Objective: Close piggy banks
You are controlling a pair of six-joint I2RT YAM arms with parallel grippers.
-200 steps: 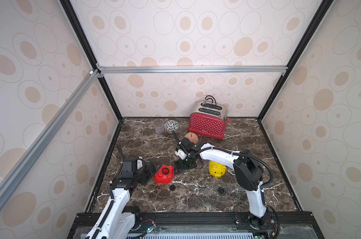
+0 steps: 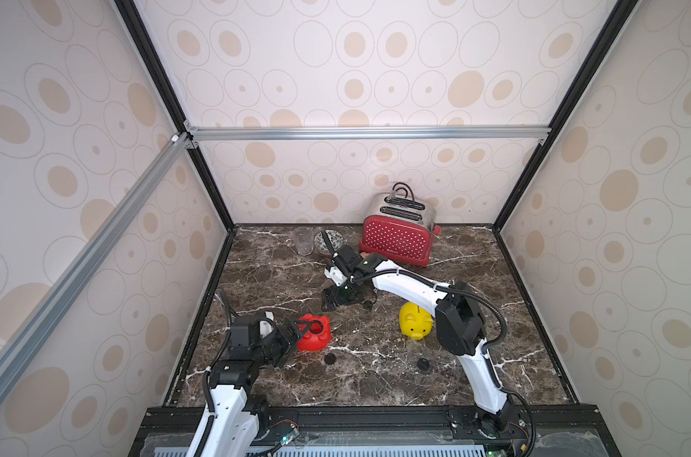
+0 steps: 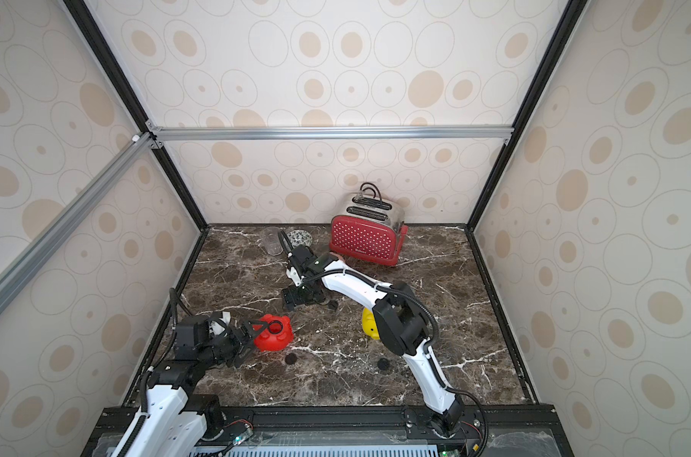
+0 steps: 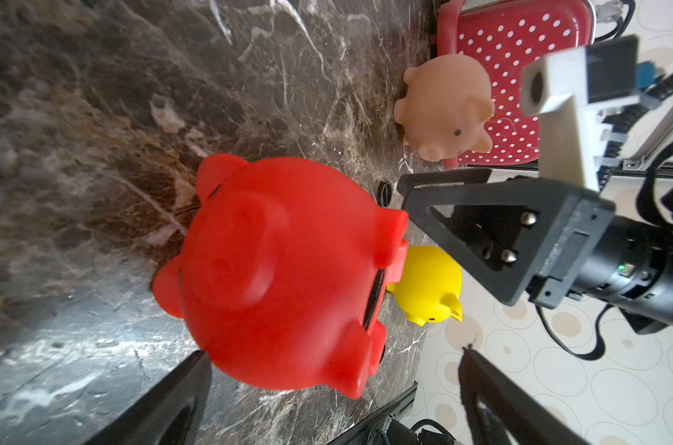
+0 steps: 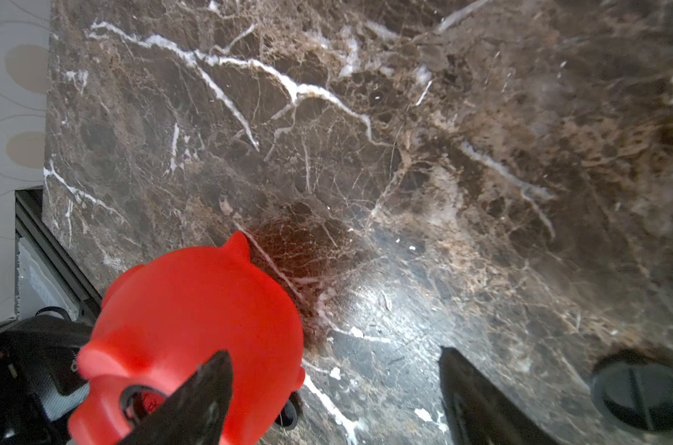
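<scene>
A red piggy bank lies at the left front with its round dark-rimmed hole facing up. My left gripper is beside its left side, open, and the pig's body fills the left wrist view ahead of the fingers. Behind the pig hangs my right gripper, its fingers apart with bare marble between the fingers. A yellow piggy bank stands to the right, and a tan piggy bank sits by the toaster. Dark round plugs lie loose, including a slotted plug in the right wrist view.
A red toaster stands at the back, with a clear glass and a patterned dish left of it. My right arm spans above the table near the yellow pig. Front and right marble areas are mostly clear.
My right gripper has moved left and back, toward the area behind the red pig. The left gripper has shifted toward the front. The red pig looks unmoved.
</scene>
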